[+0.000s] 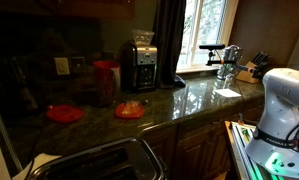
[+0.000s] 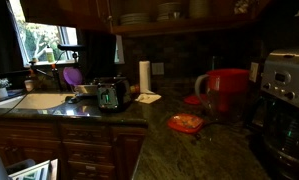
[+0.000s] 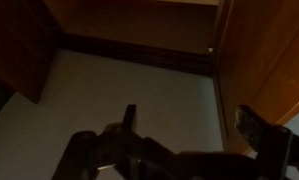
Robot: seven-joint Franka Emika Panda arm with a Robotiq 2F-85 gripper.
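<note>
Two dark fingers of my gripper rise from the bottom of the wrist view. They stand wide apart, with nothing seen between them. Beyond them are a pale surface and a wooden cabinet (image 3: 139,52), dimly lit. In exterior view 1 the white arm (image 1: 279,125) is at the right edge; my fingers do not show there. On the dark counter lie a red plate (image 1: 64,113) and a red dish (image 1: 130,109) holding something pale. Behind them stand a red pitcher (image 1: 107,78) and a coffee maker (image 1: 144,65).
A dark toaster fills the front of exterior view 1. Along the other counter are a toaster (image 2: 112,93), a paper towel roll (image 2: 144,77) and a sink (image 2: 34,102). Open counter lies before the red dish.
</note>
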